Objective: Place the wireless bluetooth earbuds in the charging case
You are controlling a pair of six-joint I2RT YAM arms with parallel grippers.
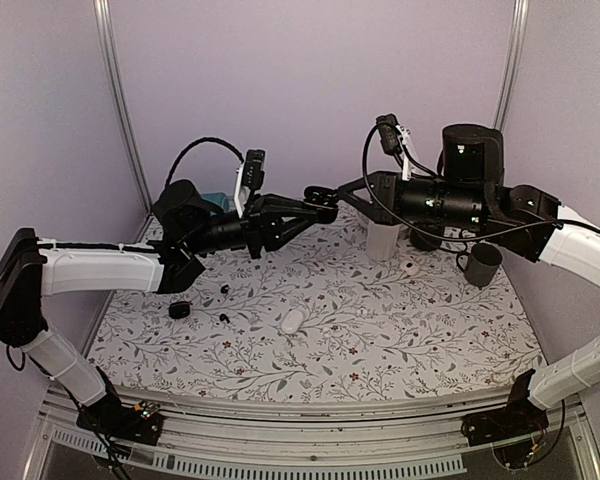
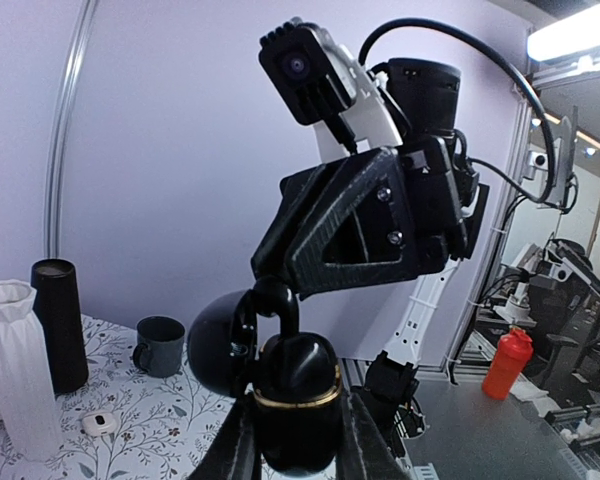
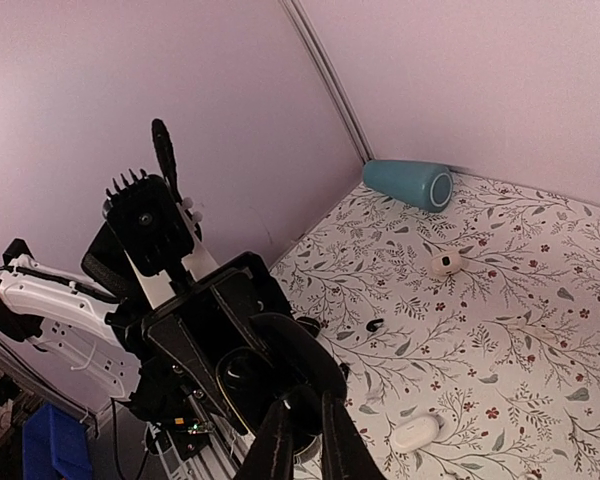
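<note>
Raised above the table, a glossy black charging case (image 2: 298, 400) with a gold band has its lid (image 2: 220, 345) swung open. My left gripper (image 1: 318, 212) is shut on this case from below. Reaching in from the right, my right gripper (image 1: 342, 188) is shut on a black earbud (image 2: 278, 298), which sits at the case's opening. How deep it sits in its slot is hidden. In the right wrist view the open case (image 3: 250, 385) lies just beyond the right fingertips. Two small black pieces, apparently earbuds (image 1: 225, 289), rest on the table at left.
Another small black case (image 1: 180, 310) and a white one (image 1: 292, 321) lie on the patterned table. At the right stand a white vase (image 1: 382, 240) and a dark mug (image 1: 479, 264). A teal cylinder (image 3: 408, 184) lies at the back left. The table's front right is clear.
</note>
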